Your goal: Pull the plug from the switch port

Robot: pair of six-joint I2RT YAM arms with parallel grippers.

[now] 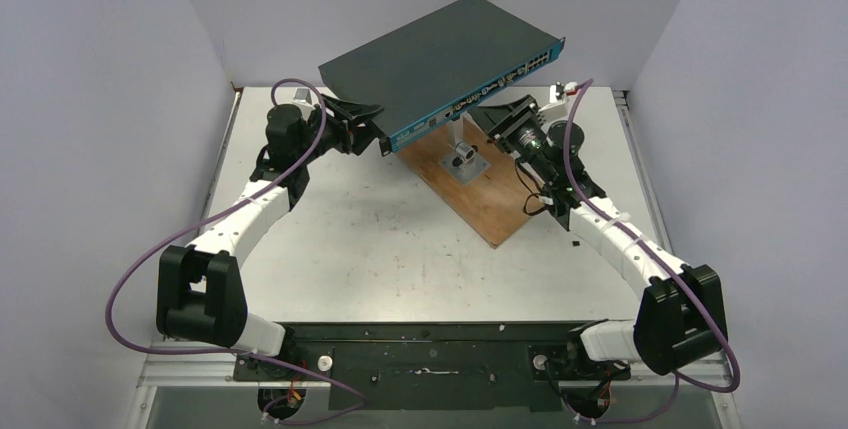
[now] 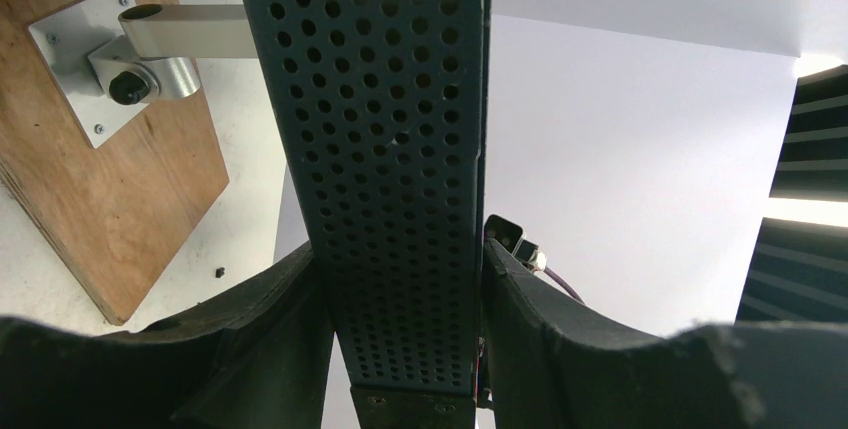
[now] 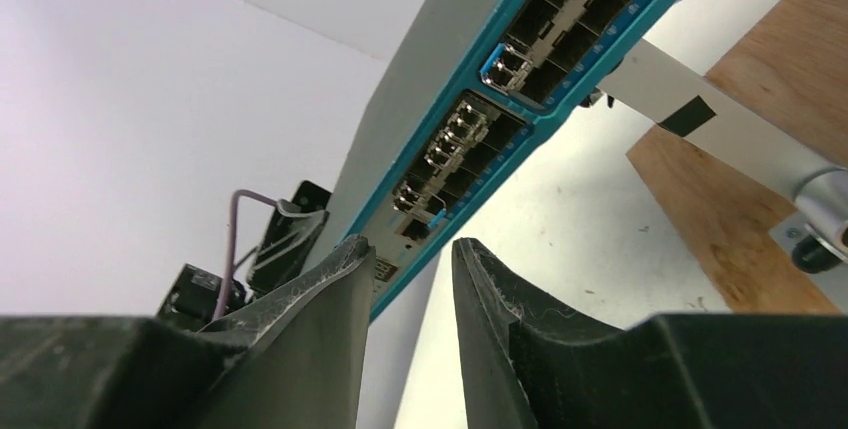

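A large dark switch (image 1: 440, 59) with a teal port face (image 1: 470, 99) is held up on a metal post above the table. My left gripper is shut on the switch's perforated end (image 2: 370, 109), at its left side in the top view. My right gripper is part open and faces the port face, with nothing seen between its fingers. In the right wrist view the ports (image 3: 460, 149) run diagonally above the fingers; a small blue-tabbed piece (image 3: 437, 217) sits at a lower port, too small to identify surely as the plug.
The post's metal plate (image 1: 462, 169) is fixed on a plywood board (image 1: 500, 209). The white table (image 1: 360, 259) is clear at the front. Grey walls close both sides and the back; purple cables run along both arms.
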